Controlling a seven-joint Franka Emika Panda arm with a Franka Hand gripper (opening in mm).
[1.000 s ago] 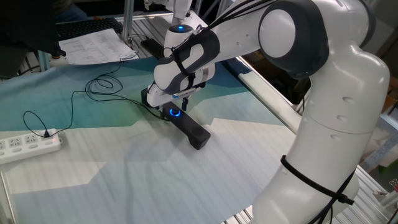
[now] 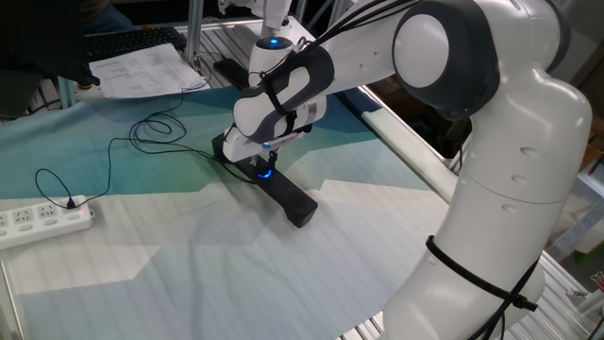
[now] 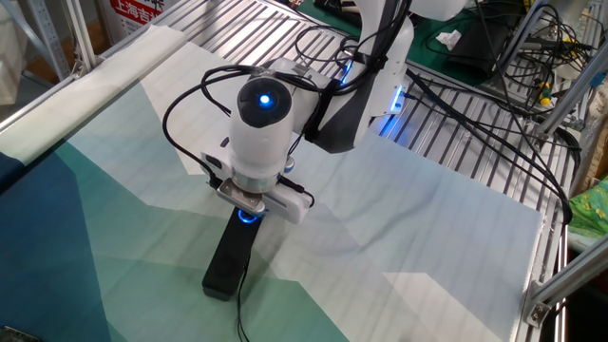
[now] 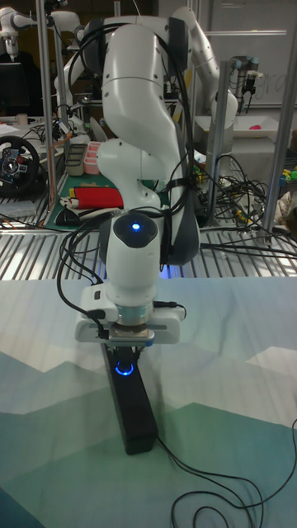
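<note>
A long black bar (image 2: 290, 198), like a soundbar, lies flat on the table with a round knob ringed in glowing blue (image 2: 265, 174) on its top. My gripper (image 2: 261, 168) points down over the bar, its fingers drawn together at the knob. From the far side, the blue ring (image 4: 124, 370) shows just in front of the dark fingers (image 4: 125, 354). The fingers appear shut on the knob, though their exact contact is mostly hidden. In exterior view 2 the hand covers the fingertips, and the bar (image 3: 226, 261) extends out from under it.
A thin black cable (image 2: 156, 144) runs from the bar in loose loops to a white power strip (image 2: 42, 223) at the table's left edge. Papers (image 2: 146, 72) and a keyboard (image 2: 123, 43) lie beyond the cloth. The cloth around the bar is otherwise free.
The fingers, earlier spread on either side of the knob, have come together at it. The bar has shifted very slightly; the arm looks still.
</note>
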